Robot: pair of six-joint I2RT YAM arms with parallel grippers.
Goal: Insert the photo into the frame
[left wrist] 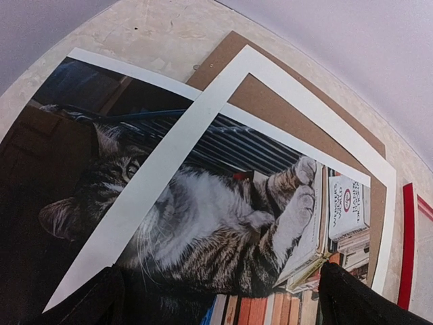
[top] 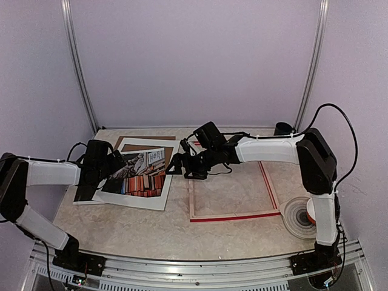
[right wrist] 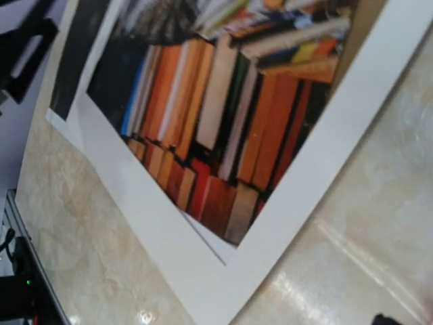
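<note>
The photo (top: 136,185) of a cat and books lies on the table's left, with a white mat over it and brown backing partly underneath; the books (right wrist: 203,115) fill the right wrist view. My left gripper (top: 115,160) hangs open over the photo's left part, its fingertips at the bottom of the left wrist view. My right gripper (top: 177,163) is open above the photo's right edge, between photo and frame. The red-edged frame (top: 233,214) lies flat at the centre right, partly hidden under the right arm.
At the front right stand a grey round dish (top: 294,221) and a bowl (top: 311,209), mostly behind the arm. A dark cup (top: 283,129) is at the back right. The front middle of the table is clear.
</note>
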